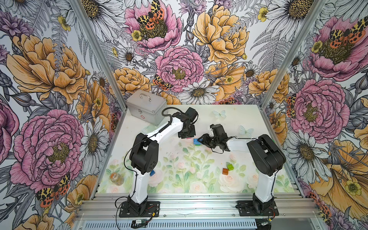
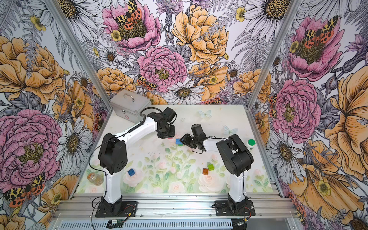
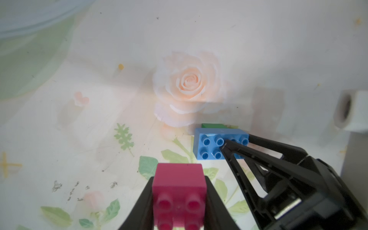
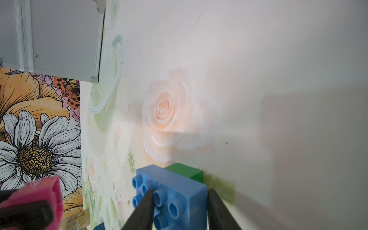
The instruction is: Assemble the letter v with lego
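In the left wrist view a pink brick is clamped in my left gripper, its studs facing the camera. My right gripper is shut on a blue brick, turned so its studs point sideways; a green brick shows behind it, on its unstudded side. In the left wrist view the pink brick is apart from the blue one. On the table lie an orange brick, a lime green brick and another blue brick.
A grey metal box stands at the back left. A jar lies near the front left, and a green-capped bottle is at the right edge. The front middle of the table is clear.
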